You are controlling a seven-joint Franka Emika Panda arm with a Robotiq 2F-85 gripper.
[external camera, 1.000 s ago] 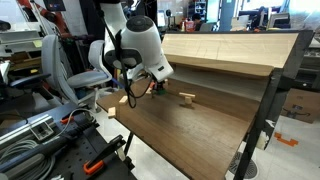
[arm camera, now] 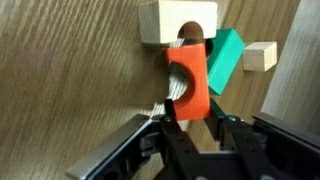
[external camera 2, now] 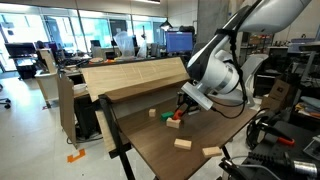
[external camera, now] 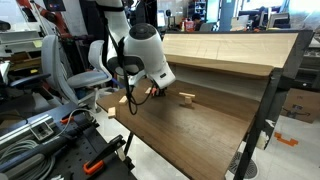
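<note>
In the wrist view an orange-red block [arm camera: 187, 57] with a cut-out lies between the fingertips of my gripper, which is shut on its near end. Its far end is close to a pale wooden block [arm camera: 178, 18] with a dark notch; I cannot tell whether they touch. A green block [arm camera: 226, 62] is just right of the red one. In exterior view 2 the red block [external camera 2: 182, 115] shows below the arm, beside the wooden block [external camera 2: 172, 124]. The arm hides most of the gripper in exterior view 1.
A small wooden block [arm camera: 260, 56] lies beyond the green one. More wooden pieces [external camera 2: 166, 143] [external camera 2: 212, 152] lie nearer the table's front. One wooden block [external camera: 187, 99] sits right of the arm. Open table [external camera: 200, 130] extends to the right, and a raised shelf [external camera: 230, 50] runs behind.
The arm is slightly lower over the blocks than a second ago. The loose wooden block to its right has not moved.
</note>
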